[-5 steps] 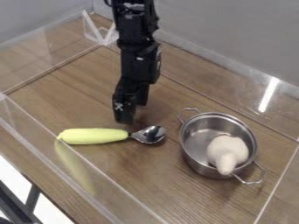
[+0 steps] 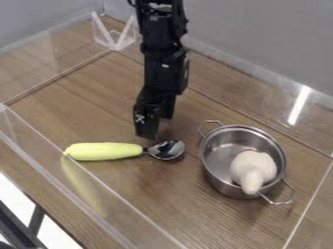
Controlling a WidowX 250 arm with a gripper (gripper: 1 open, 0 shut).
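Note:
My black gripper (image 2: 150, 122) hangs low over the wooden table, just behind a spoon with a yellow handle (image 2: 101, 152) and a metal bowl end (image 2: 166, 150). Whether its fingers are open or shut is hard to tell. To the right stands a steel pot (image 2: 224, 147) with two handles, holding a pale cream object (image 2: 252, 167) with a rounded body and a narrower end.
The wooden table (image 2: 156, 204) is mostly clear in front of the spoon and at the back left. Clear panels border it, and a white rack-like object (image 2: 113, 35) stands at the back left.
My gripper shifts only slightly over the last second, staying behind the spoon. The spoon, the pot and its content look unmoved.

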